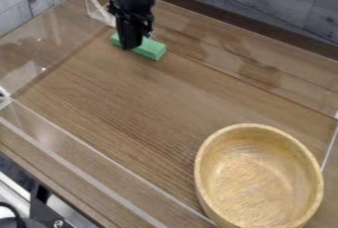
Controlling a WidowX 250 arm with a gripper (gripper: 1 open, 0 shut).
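Observation:
My black gripper (129, 41) hangs at the upper middle of the camera view, low over a green block (149, 47) on the wooden table. The gripper covers part of the block; whether it is open or shut, or touching the block, I cannot tell.
A large round beige bowl (258, 137) sits at the lower right. The middle and left of the wooden table (126, 118) are clear. The table's edge runs along the lower left, and a dark backboard (278, 5) lines the back right.

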